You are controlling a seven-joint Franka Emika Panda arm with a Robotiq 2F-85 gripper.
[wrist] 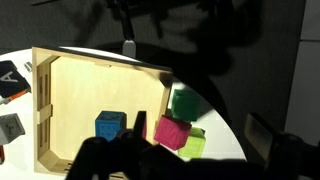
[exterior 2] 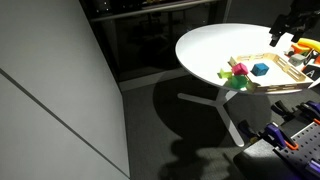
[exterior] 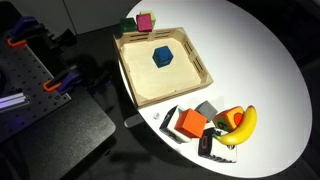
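A blue cube (exterior: 162, 57) sits inside a shallow wooden tray (exterior: 155, 101) on the round white table. Just outside the tray, a pink cube (exterior: 145, 22) is grouped with a dark green cube (exterior: 128, 25) and a lime-green cube (wrist: 193, 145). In the wrist view my gripper is open, its dark fingers (wrist: 266, 140) spread wide on either side of the pink and lime cubes. The left finger overlaps the tray's end near the blue cube. Nothing shows between the fingers as held.
Beyond the tray's other end, an orange cube (exterior: 190, 123), a grey cube (exterior: 206, 109), black-and-white blocks and a yellow banana (exterior: 239, 127) crowd together. The white table (exterior: 270, 60) is bare along its far side.
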